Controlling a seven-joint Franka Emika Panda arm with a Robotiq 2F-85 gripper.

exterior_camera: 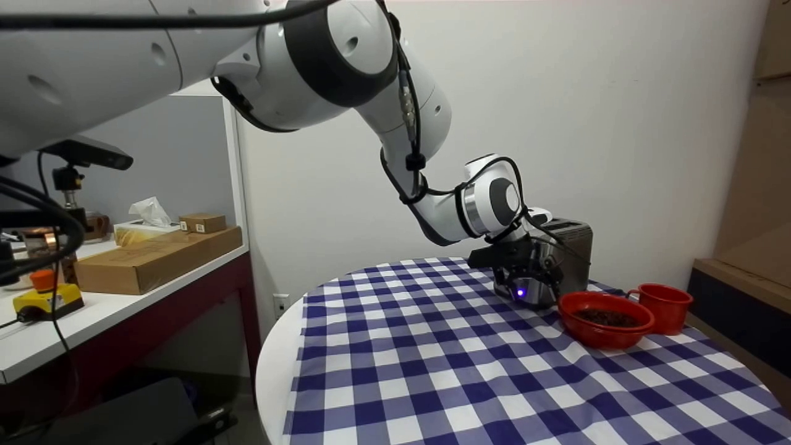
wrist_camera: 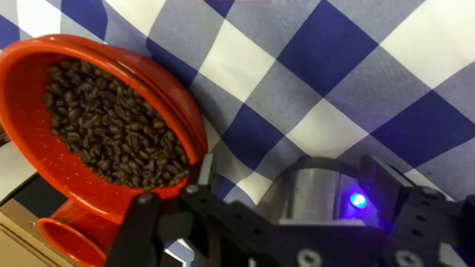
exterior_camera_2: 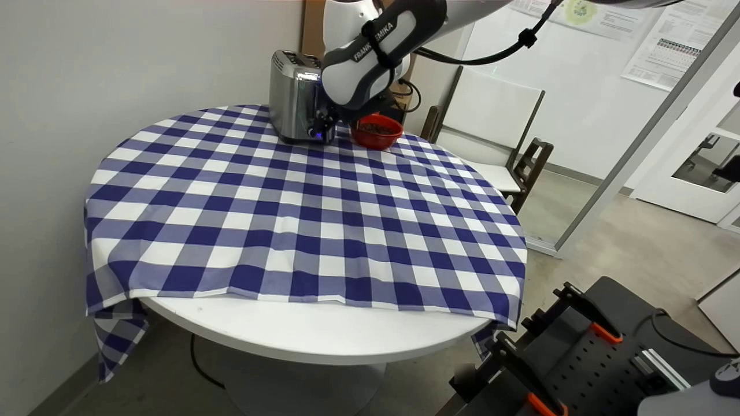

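My gripper is open, pointing down at the silver toaster's front end. One finger (wrist_camera: 207, 169) is beside the red bowl's rim and the other finger (wrist_camera: 383, 187) is near a blue light (wrist_camera: 357, 200). Between them, lower in the wrist view, shows the toaster's metal front (wrist_camera: 311, 189); touching or apart, I cannot tell. In the first exterior view the toaster (exterior_camera: 576, 248) stands upright by the wall, partly hidden behind the gripper. Its slots show on top in the second exterior view.
The red bowl (exterior_camera: 604, 340) of coffee beans (wrist_camera: 115, 129) stands close beside the gripper, with a red mug (exterior_camera: 667, 311) behind it. A rumpled checkered cloth (exterior_camera_2: 305, 208) covers most of the round table. Its near and middle parts are clear.
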